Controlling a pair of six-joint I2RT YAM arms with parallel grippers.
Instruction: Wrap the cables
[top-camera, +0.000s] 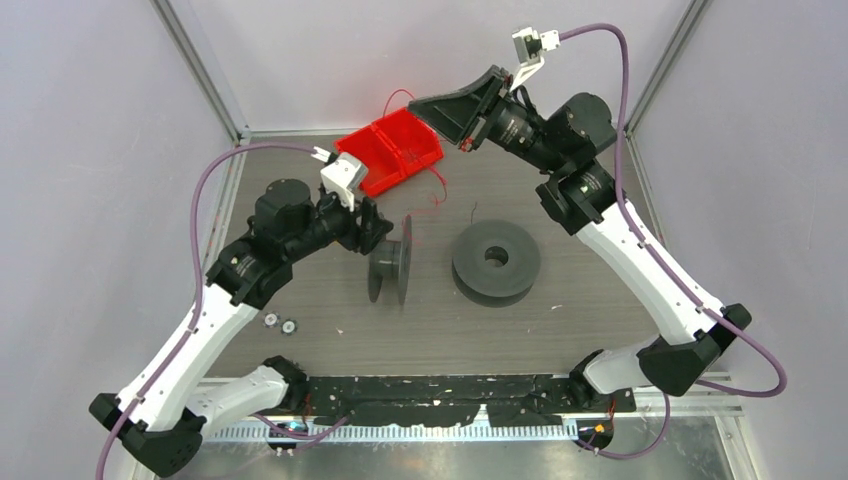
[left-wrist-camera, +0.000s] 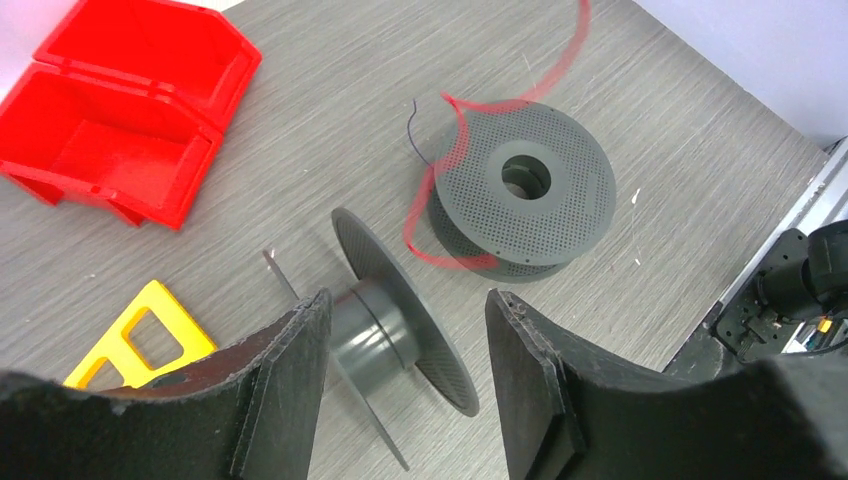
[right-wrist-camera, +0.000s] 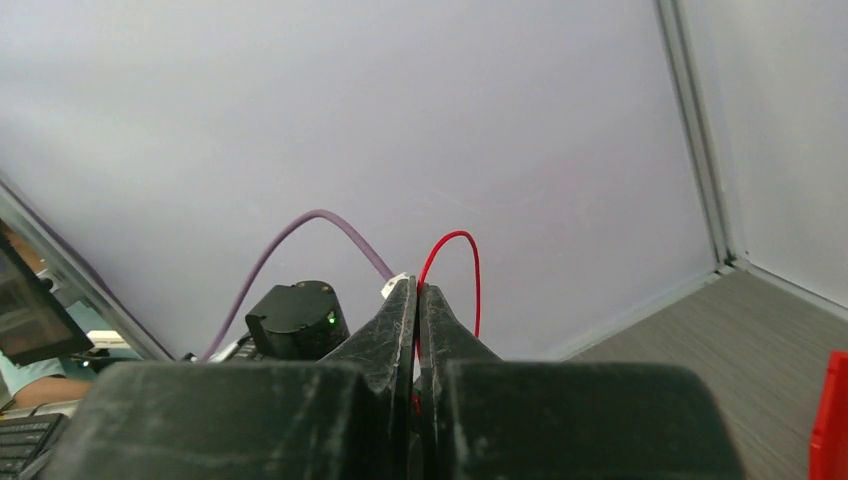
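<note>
My right gripper is shut on a thin red cable (right-wrist-camera: 467, 240), high above the back right in the top view; the cable loops and dangles toward the spools. My left gripper stands open above an upright-edged empty grey spool (top-camera: 404, 260), which shows between and beyond its fingers. A flat grey spool (top-camera: 497, 280) lies to its right, with red cable (left-wrist-camera: 430, 200) hanging across it in the left wrist view, blurred.
A red open box (top-camera: 372, 152) lies at the back. A yellow plastic piece (left-wrist-camera: 140, 320) is left of the spool. Small round parts (top-camera: 280, 322) lie at front left. The front right floor is clear.
</note>
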